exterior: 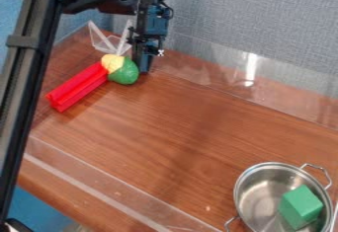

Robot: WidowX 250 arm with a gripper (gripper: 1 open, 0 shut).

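The dark gripper (145, 56) hangs at the back left of the wooden table, its tip low beside a green object (125, 73); whether anything is between its fingers is hard to see. A yellow piece (111, 60) lies against the green one, and long red sticks (77, 87) lie to their front left. At the front right, a steel pot (255, 192) with handles holds a green block (299, 207).
Clear plastic edging (235, 91) runs along the back and front left of the table (185, 127). The middle of the table is bare. A grey wall stands behind.
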